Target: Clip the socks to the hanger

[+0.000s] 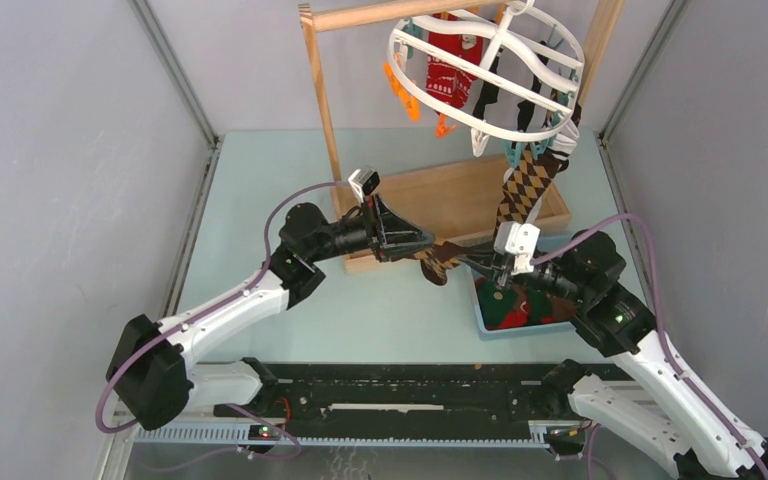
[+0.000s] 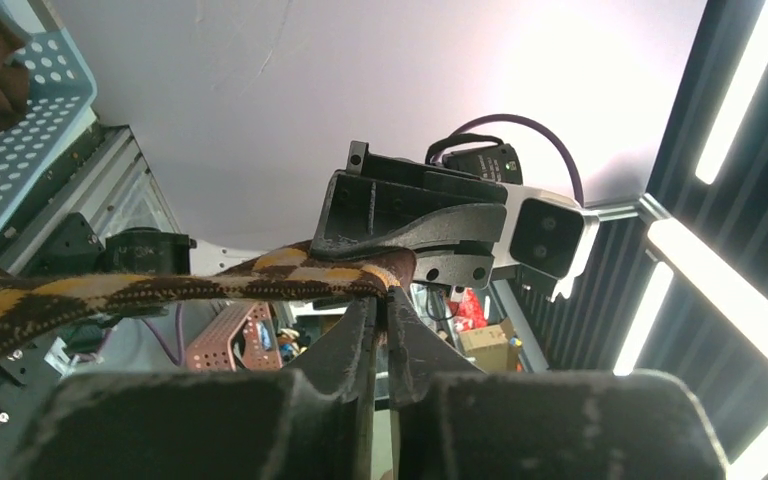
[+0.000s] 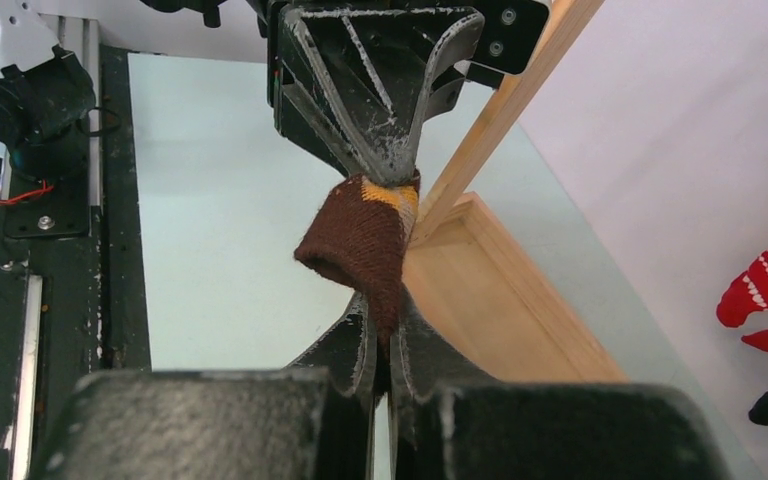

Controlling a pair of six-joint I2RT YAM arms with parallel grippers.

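Observation:
A brown and tan argyle sock (image 1: 438,265) stretches between my two grippers above the table. My left gripper (image 1: 431,242) pinches its left part; at the fingertips in the left wrist view, the fabric (image 2: 160,292) is caught between nearly closed fingers. From the other side, my right gripper (image 1: 466,255) is shut on the brown cuff (image 3: 355,232), plainly seen in the right wrist view. The white oval hanger (image 1: 490,128) hangs at the top, with orange and teal clips. A red patterned sock (image 1: 455,70), black socks and another argyle sock (image 1: 526,185) hang from it.
Below my right gripper stands a blue basket (image 1: 481,322) containing red and green socks. A wooden tray (image 1: 430,195) lies behind the grippers, with wooden posts (image 1: 320,95) rising beside it. The table's left side is clear.

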